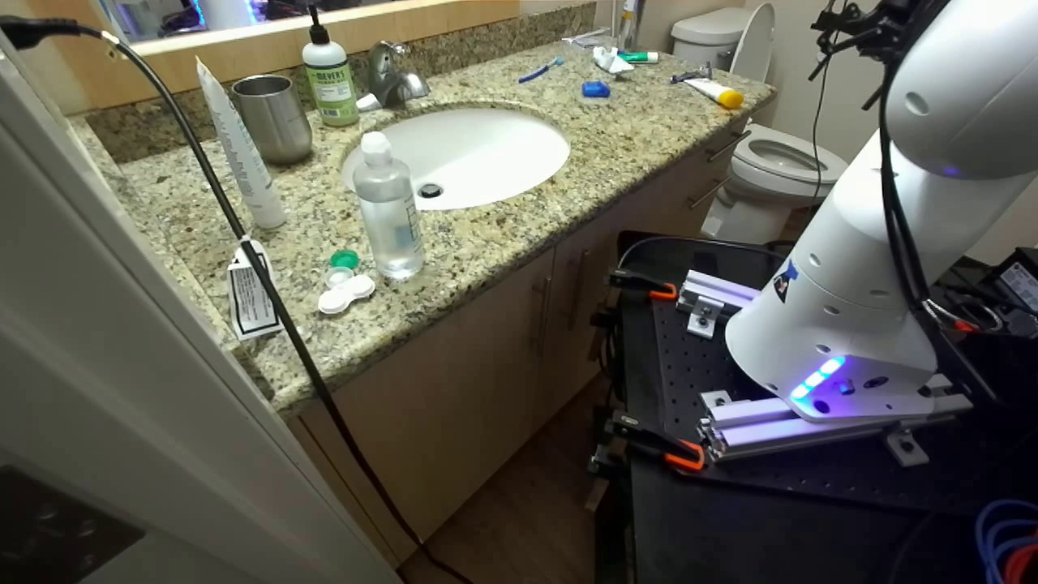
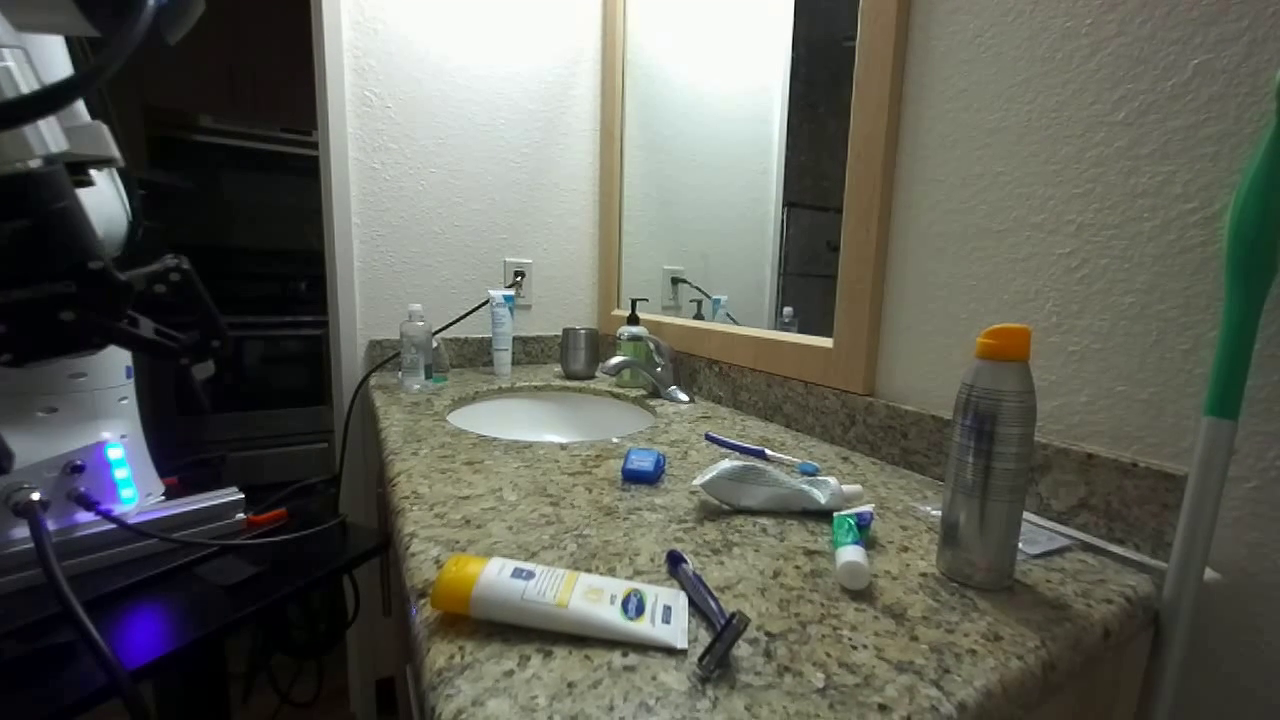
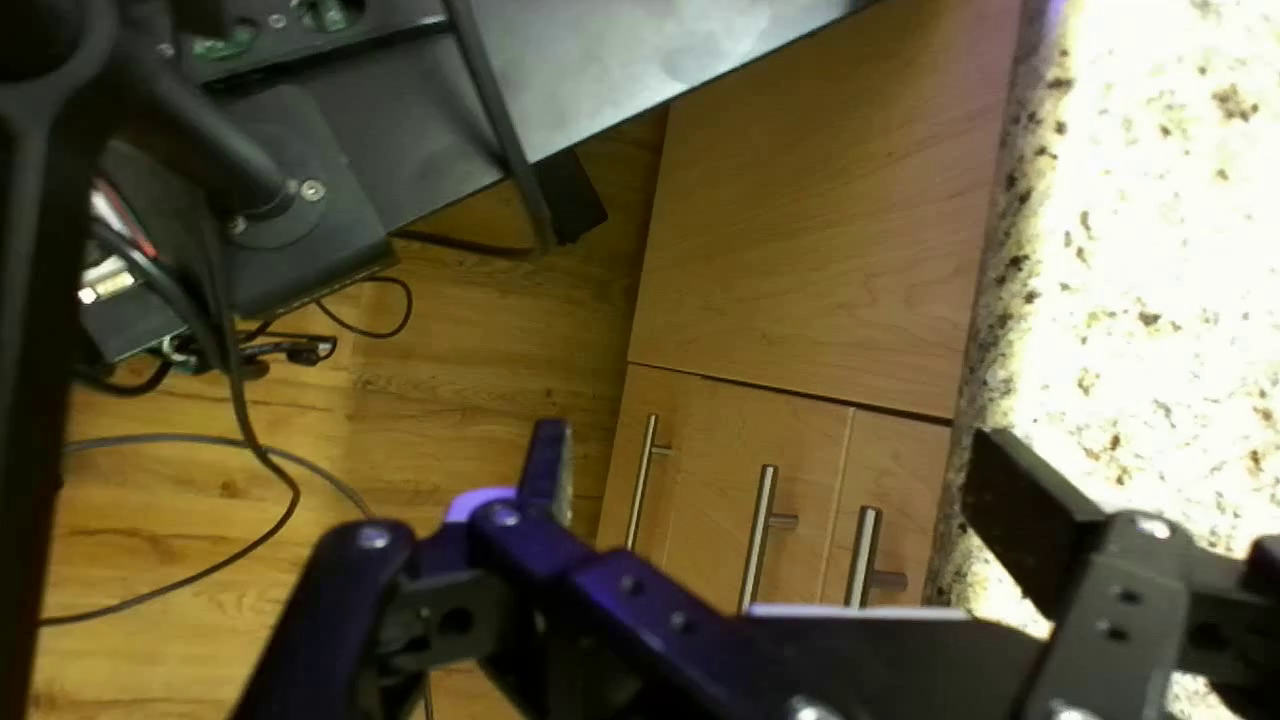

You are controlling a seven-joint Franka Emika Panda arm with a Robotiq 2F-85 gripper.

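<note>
My gripper is open, with its two dark fingers (image 3: 546,474) spread wide and nothing between them. Cabinet fronts and floor show below it in the wrist view. It hangs off the front side of the counter, clear of every item, near the top right in exterior view 1. On the granite counter (image 2: 480,504) lie a yellow-capped white tube (image 2: 576,600), a razor (image 2: 708,612), a blue floss box (image 2: 643,466), a toothbrush (image 2: 756,450), a crumpled white tube (image 2: 768,487) and a small green-and-white tube (image 2: 851,552).
Round the sink (image 1: 486,161) stand a clear bottle (image 1: 387,209), a white tube (image 1: 238,146), a steel cup (image 1: 272,118), a soap pump bottle (image 1: 331,78) and the faucet (image 1: 392,76). A contact lens case (image 1: 345,292) lies nearby. A tall spray can (image 2: 987,462) stands at the counter's other end.
</note>
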